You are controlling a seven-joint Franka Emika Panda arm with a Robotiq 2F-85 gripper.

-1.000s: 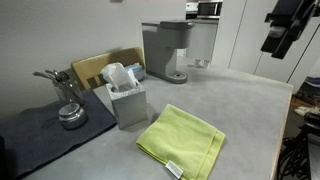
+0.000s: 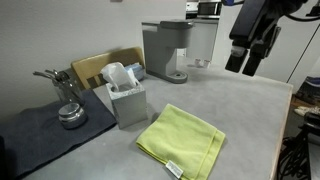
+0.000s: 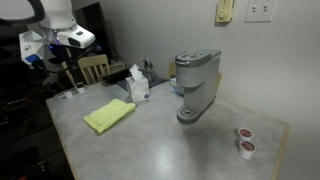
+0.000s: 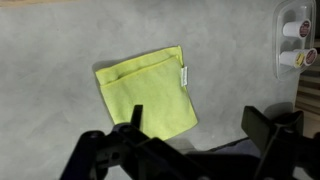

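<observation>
A folded yellow-green cloth (image 2: 182, 142) lies flat on the grey table, a white tag on one edge. The wrist view has the same cloth (image 4: 150, 95) below and ahead of the fingers. My gripper (image 2: 242, 65) hangs well above the table, to the right of the cloth in exterior view 1, and nothing touches it. In the wrist view its dark fingers (image 4: 262, 128) stand wide apart with nothing between them; the fingers are open.
A grey coffee machine (image 2: 167, 50) stands behind the cloth, and a tissue box (image 2: 127, 104) sits beside it. Metal canisters (image 2: 72, 115) rest on a dark mat. Two small pod cups stand at the far table end. Midtable is clear.
In exterior view 1 my gripper has come in from the upper right, moving left toward the cloth's side. The cloth and the other objects have stayed put.
</observation>
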